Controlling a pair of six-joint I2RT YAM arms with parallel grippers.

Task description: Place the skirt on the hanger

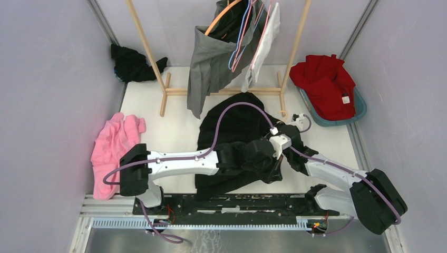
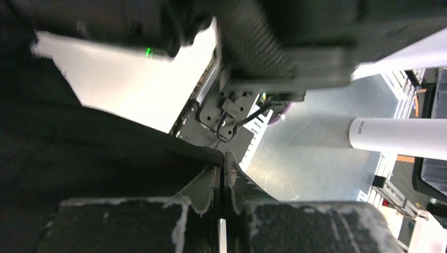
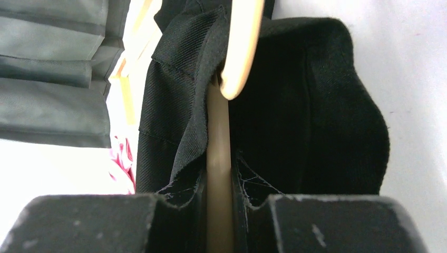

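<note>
Spread over the white table is the black skirt [image 1: 237, 124], its near part covered by my left arm. My left gripper is shut on an edge of the skirt [image 2: 105, 153]; from above, this gripper [image 1: 275, 176] sits at the near right of the cloth. In the right wrist view a tan hanger [image 3: 219, 137] runs between the fingers of my right gripper, which is shut on it. The black waistband drapes beside and around the hanger, whose far part is hidden in cloth. A rounded tan end stands in front of the band.
A wooden rack [image 1: 221, 91] at the back carries a grey garment [image 1: 203, 68], a white one [image 1: 265, 45] and thin coloured hangers. Pink clothing [image 1: 116, 150] lies left, dark clothing [image 1: 134, 63] back left. Red clothing [image 1: 327, 87] fills a teal basket [image 1: 333, 123] at right.
</note>
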